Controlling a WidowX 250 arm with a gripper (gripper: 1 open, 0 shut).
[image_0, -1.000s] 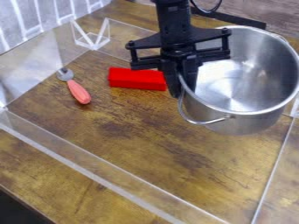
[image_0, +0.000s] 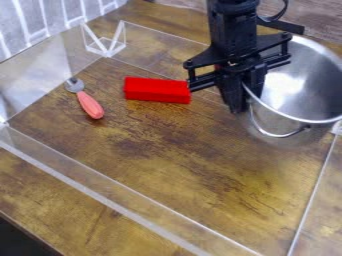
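Note:
A large steel pot (image_0: 291, 95) fills the right of the camera view, its handle hanging low at the front. The black gripper (image_0: 241, 85) is at the pot's left rim, its fingertips over or at the rim; whether it grasps the rim cannot be told. A red block (image_0: 156, 90) lies left of the gripper on the wooden surface, and a wrench-like tool with an orange handle (image_0: 87, 105) lies at the left.
Transparent walls surround the wooden work surface (image_0: 147, 170), with a small clear plastic piece (image_0: 104, 40) at the upper left. The front and middle of the surface are clear.
The gripper has moved right and the pot appears shifted slightly right and up in the view, also smaller. The red block and tool are unmoved.

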